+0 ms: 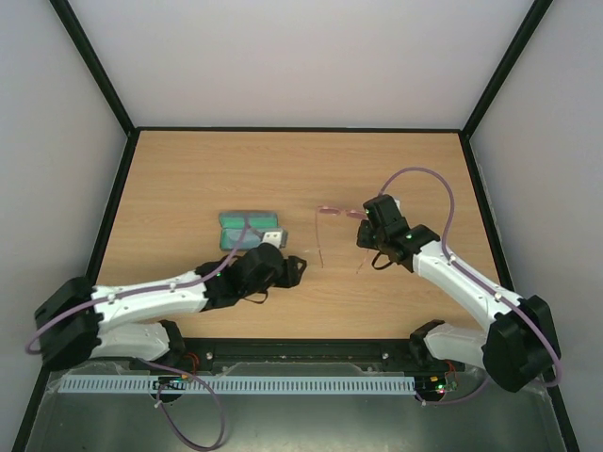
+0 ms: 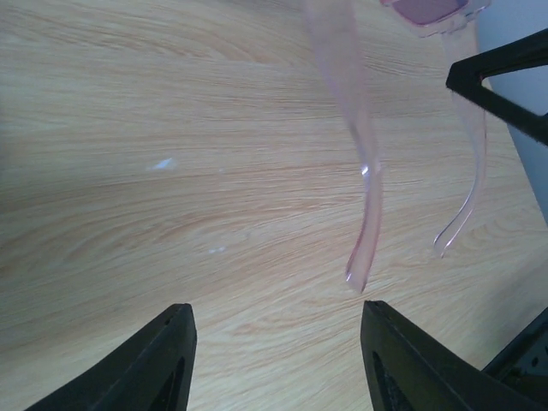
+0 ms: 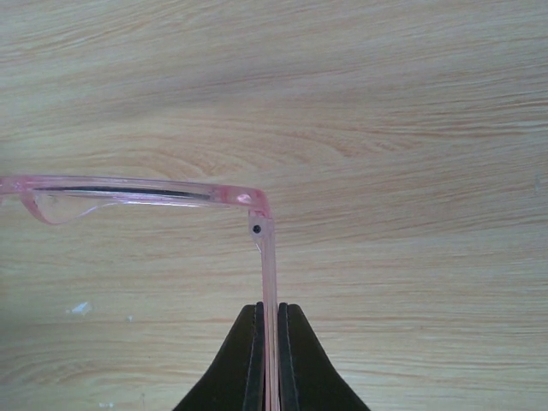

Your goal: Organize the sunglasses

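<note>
Pink clear sunglasses point(image 1: 329, 210) are held above the table with both temples unfolded. My right gripper is shut on one temple point(image 3: 268, 265), close behind its hinge. In the left wrist view the other temple point(image 2: 364, 171) hangs down in front of my left gripper, which stands apart from it with its fingers spread and nothing between them. Part of a lens point(image 2: 425, 8) shows at the top of that view. A green glasses case point(image 1: 249, 219) lies open on the table, its near right corner covered by my left arm.
The wooden table point(image 1: 188, 169) is bare at the back and along the left. A dark frame edge point(image 1: 301, 129) borders it, with walls behind and at the sides. The right gripper's fingers point(image 2: 497, 81) reach into the left wrist view's upper right.
</note>
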